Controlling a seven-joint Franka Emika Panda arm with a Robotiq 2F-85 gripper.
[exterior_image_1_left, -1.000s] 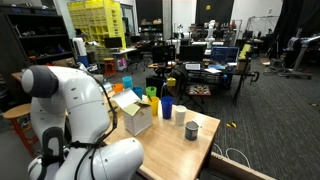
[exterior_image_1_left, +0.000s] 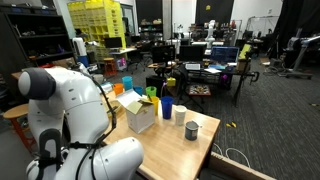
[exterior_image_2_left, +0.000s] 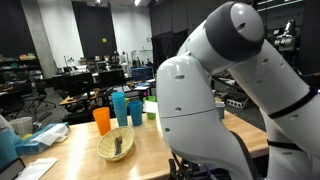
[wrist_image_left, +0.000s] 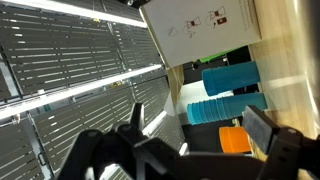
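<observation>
Seen in the wrist view, my gripper is open, its two dark fingers wide apart and nothing held between them. Beyond it stand a dark blue cup (wrist_image_left: 230, 77), a lighter blue cup (wrist_image_left: 222, 107) and an orange cup (wrist_image_left: 234, 138), all tilted by the camera's angle. A white box (wrist_image_left: 205, 28) with printed pictures is at the top of that view. The first exterior view shows this open box (exterior_image_1_left: 140, 118) on the wooden table beside my arm. From both exterior views, I cannot make out the fingers.
A white mug (exterior_image_1_left: 180, 117), a metal pot (exterior_image_1_left: 192, 130), a blue cup (exterior_image_1_left: 167, 104) and a yellow cup (exterior_image_1_left: 153, 93) stand right of the box. A wicker basket (exterior_image_2_left: 108, 148) holds a dark item. The table's front right (exterior_image_1_left: 178, 158) is bare.
</observation>
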